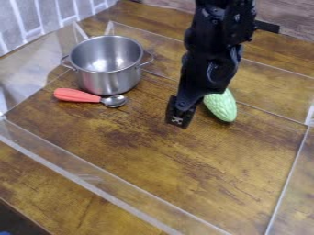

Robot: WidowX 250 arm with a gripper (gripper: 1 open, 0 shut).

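The black robot gripper point(196, 115) hangs over the middle of the wooden table, just left of a pale green vegetable-like object point(219, 106) that it partly hides at the top. Its lower fingertips are dark and seen side-on, with nothing visible held. A steel pot point(106, 66) with two handles stands at the upper left. In front of it lies a spoon point(80, 95) with a red handle.
The wooden tabletop point(160, 174) is otherwise bare across the front and middle. Clear plastic edging runs along the left, front and right. A white slatted panel stands at the top left.
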